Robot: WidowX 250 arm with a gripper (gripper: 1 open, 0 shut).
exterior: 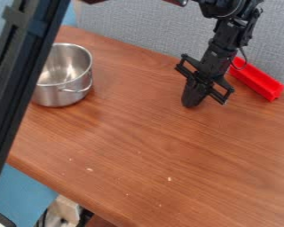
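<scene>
My black gripper [194, 96] points down at the wooden table [156, 160] at the upper right of the view, its tips low at the tabletop. It looks shut; whether anything small is under or between the tips is hidden by the dark fingers. A steel pot [64, 73] with side handles stands at the left. A red object [256, 78], long and ridged, lies at the back right, just behind the gripper.
The middle and front of the table are clear. A grey padded wall runs along the back. A black vertical beam [21, 80] crosses the left of the view, and the table's edge is at lower left.
</scene>
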